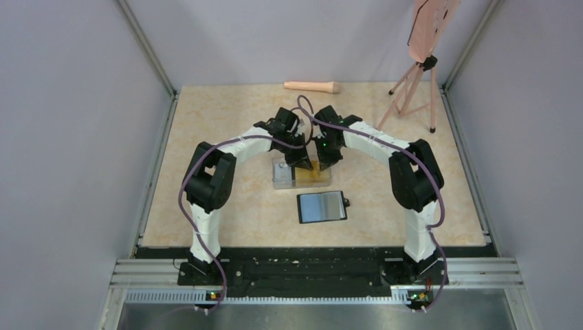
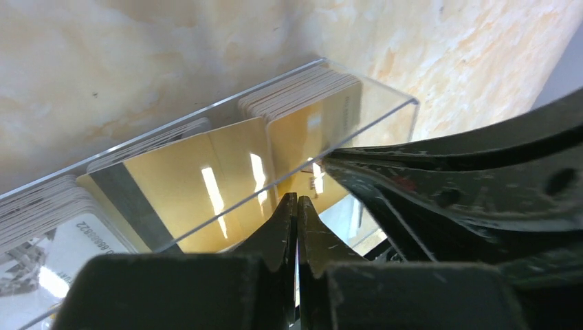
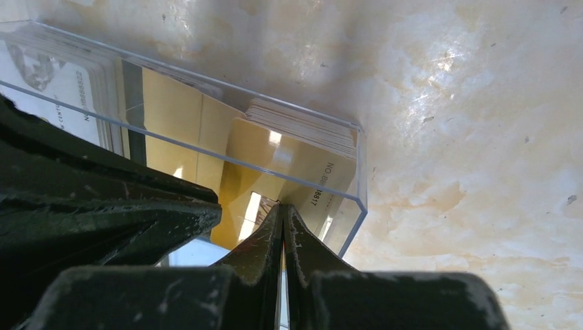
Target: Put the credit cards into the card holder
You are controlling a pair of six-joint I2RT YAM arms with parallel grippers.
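Note:
The clear card holder (image 1: 278,184) stands mid-table, with both grippers over it. Gold VIP cards (image 2: 223,172) fill its middle and right sections, and white cards (image 3: 58,86) stand at its left. My left gripper is shut at the gold cards, its fingers touching each other and no card between them; the cards lie outside. In the right wrist view, my right gripper is shut as well, in front of the right-hand gold card (image 3: 251,182), with nothing seen in it. What lies under the fingertips is hidden.
A black-edged tray (image 1: 322,221) with blue and grey areas lies in front of the holder. A peach microphone (image 1: 309,86) and a tripod stand (image 1: 412,89) are at the back. The two grippers are very close together. Both table sides are clear.

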